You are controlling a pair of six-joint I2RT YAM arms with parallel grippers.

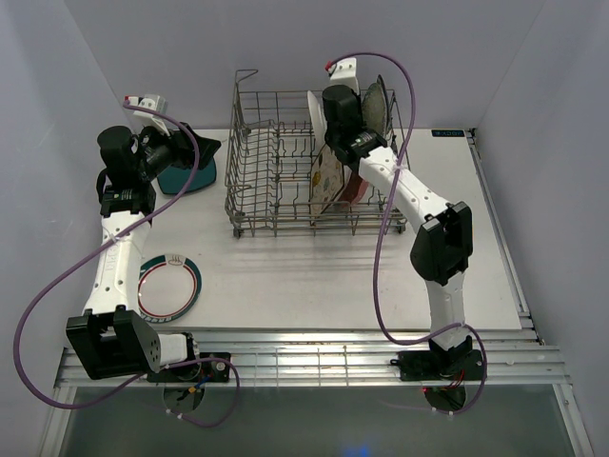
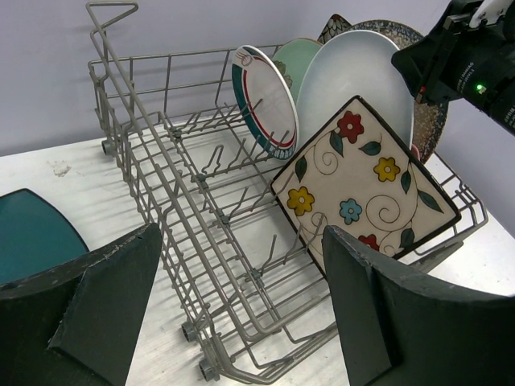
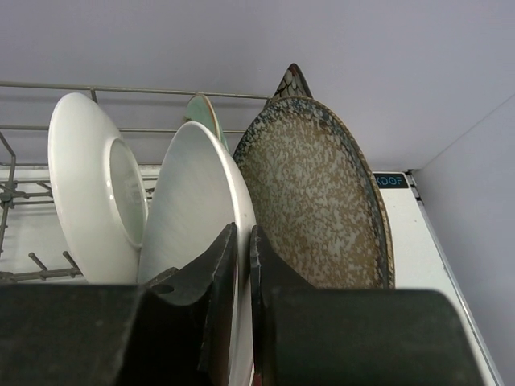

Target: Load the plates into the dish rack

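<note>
My right gripper is shut on the rim of a white plate (image 3: 189,193) standing in the right part of the wire rack (image 1: 252,205). Beside it stand a white dish (image 3: 84,181), a speckled brown plate (image 3: 314,201), a green plate (image 2: 290,58) and a flowered square plate (image 2: 370,193). My left gripper (image 1: 209,149) hangs open left of the rack, with nothing between its fingers. A red-rimmed plate (image 1: 168,286) lies on the counter at the front left, and a teal plate (image 2: 32,237) lies behind it, partly under the left arm.
The rack's left half is empty. Counter (image 1: 285,286) is bare in front of the rack and at its right. Walls close in the back and both sides.
</note>
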